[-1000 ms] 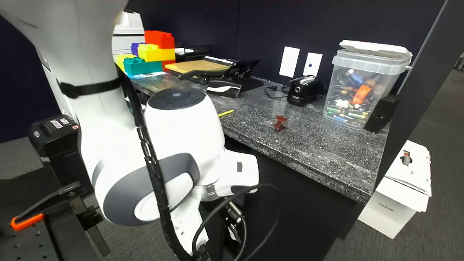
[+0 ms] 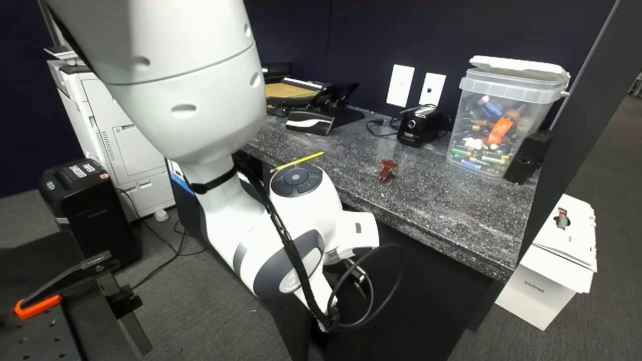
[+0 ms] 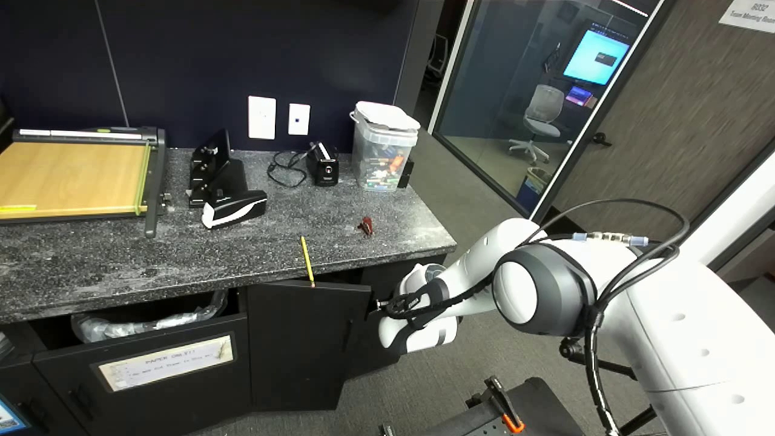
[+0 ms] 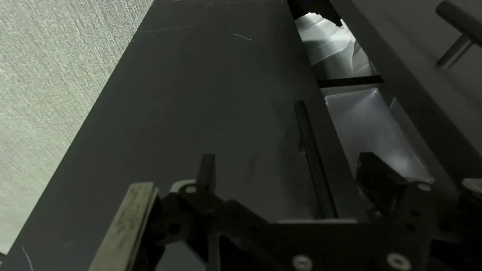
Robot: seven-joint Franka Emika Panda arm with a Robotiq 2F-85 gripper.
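Observation:
In the wrist view, a dark cabinet door point(image 4: 217, 104) fills much of the picture, with a black bar handle point(image 4: 311, 158) near its right edge. My gripper is open, one finger on each side of the handle as seen there. Whether the fingers reach around the bar or touch it, I cannot tell. Exterior view 2 shows the door point(image 3: 301, 341) below the counter and its handle point(image 3: 348, 334), with my arm's wrist end point(image 3: 418, 309) close by on the right. The arm hides the gripper in exterior view 1.
A pulled-out bin front point(image 3: 174, 363) labelled for paper is left of the door. On the counter point(image 3: 261, 232) lie a yellow pencil point(image 3: 307, 260), overhanging the edge, and a red clip point(image 3: 367, 226). A clear bucket point(image 3: 381, 152) stands behind. Floor shows right of the door.
My arm has moved away from exterior view 1's camera, its wrist end shifting right there. More of the pencil shows now, while the coloured bricks at the back are hidden behind the arm.

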